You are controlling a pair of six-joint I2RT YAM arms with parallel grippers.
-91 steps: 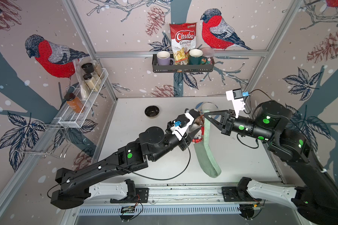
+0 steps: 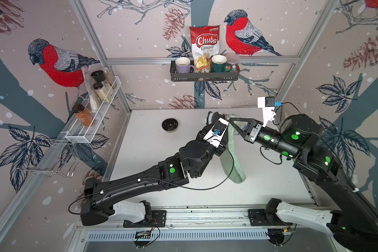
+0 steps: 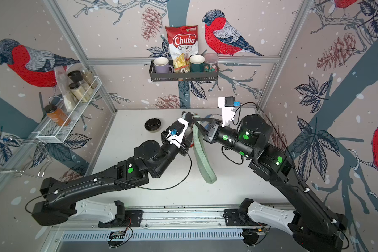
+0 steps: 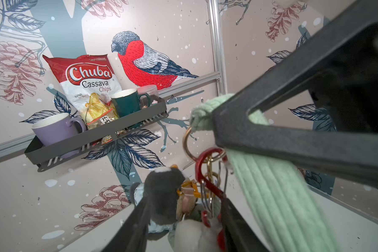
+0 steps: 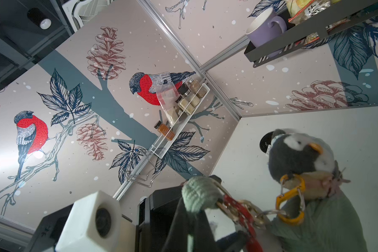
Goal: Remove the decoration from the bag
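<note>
A pale green bag strap (image 4: 277,189) is pinched at its top in the tips of my right gripper (image 2: 231,121). From the strap hang a metal ring (image 4: 188,145), a red carabiner (image 4: 203,161) and an orange clip (image 5: 296,197). Among the hanging decorations are a grey plush bird (image 4: 163,195) and a white-and-red plush (image 4: 191,235). My left gripper is open, its blurred fingers on either side of the white plush, below the rings; contact cannot be told. The bag's green body (image 5: 336,222) shows beneath the bird in the right wrist view.
A black bowl (image 2: 169,124) stands on the white table (image 2: 142,159) to the left. Mugs and chips fill the dark wall shelf (image 2: 184,76) behind; a white wire rack (image 2: 86,132) with jars is at left. The front left table is free.
My left gripper has moved right and towards the back, up against the decorations under the right gripper. The bag has moved towards the back, its body still in view below the grippers. The right gripper has shifted slightly.
</note>
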